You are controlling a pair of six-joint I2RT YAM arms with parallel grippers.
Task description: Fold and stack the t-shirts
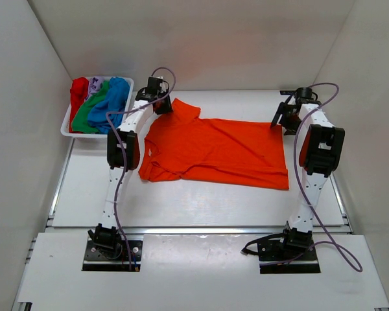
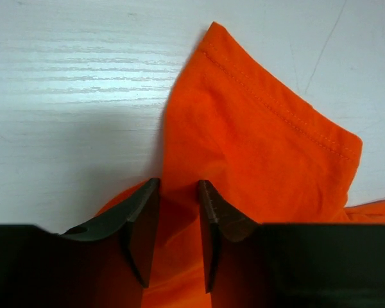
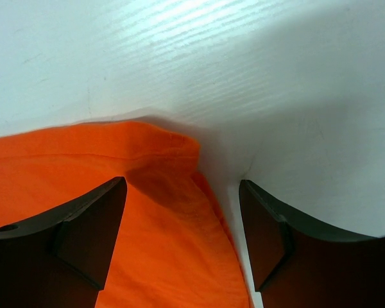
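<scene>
An orange t-shirt (image 1: pixel 227 146) lies spread sideways on the white table, its hem to the right and a sleeve (image 2: pixel 263 122) pointing up at the far left. At the shoulder by that sleeve, my left gripper stands part open, fingertips a short gap apart with orange cloth visible between and beneath them. Over the far right corner of the hem is my right gripper, wide open. The folded-over corner (image 3: pixel 173 154) of the cloth lies between its fingers, not gripped.
A white basket (image 1: pixel 93 135) at the back left holds red, purple, green and blue clothes. Bare table (image 1: pixel 201 210) runs along the front of the shirt. Walls close in the back and sides.
</scene>
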